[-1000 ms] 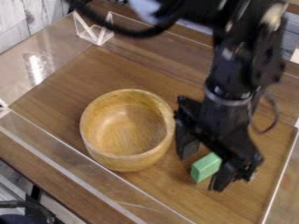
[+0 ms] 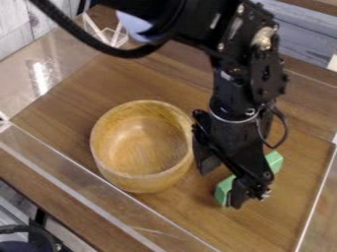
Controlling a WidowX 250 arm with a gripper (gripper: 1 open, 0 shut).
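Observation:
A black robot gripper (image 2: 227, 169) hangs at centre right, open, its fingers low around a green block (image 2: 269, 163), which it partly hides. The block lies on the wooden surface. To the left sits a round wooden bowl (image 2: 137, 144), apparently empty.
The wooden surface (image 2: 82, 91) is clear at the upper left and behind the bowl. Clear plastic edges run along the left and right sides. A black cable arches across the top left.
Since about a second ago the gripper has moved slightly to the left. The bowl has not moved.

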